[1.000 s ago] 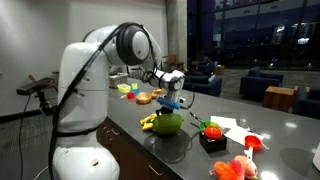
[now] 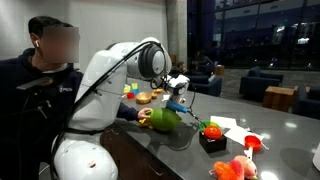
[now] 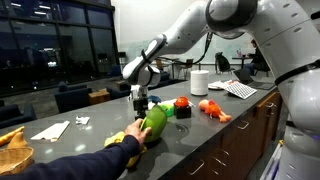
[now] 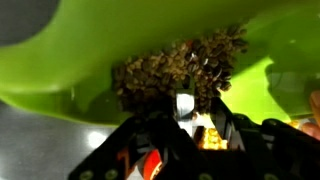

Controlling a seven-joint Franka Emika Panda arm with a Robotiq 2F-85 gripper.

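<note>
A green bowl [image 2: 164, 120] is tilted on its side above the table, with a person's hand [image 3: 132, 141] at its rim. In the wrist view the green wall of the bowl [image 4: 60, 50] fills much of the picture, with a heap of small brown pieces [image 4: 150, 80] lying in it. My gripper is open right at these pieces. A small pale patch shows between its dark fingers, and I cannot tell what it is. From outside, the fingertips are hidden by the bowl.
A black box [image 2: 212, 143] with a red tomato [image 2: 212, 131] stands to the right. Beyond it are a red cup [image 2: 253, 142], papers [image 2: 236, 131] and an orange plush toy [image 2: 236, 170]. A basket [image 3: 14, 160] sits near the person. The table's middle is fairly clear.
The person's arm has come in from the left and reached the bowl. The bowl has tipped and shifted slightly left and up, while my gripper stays close to it.
</note>
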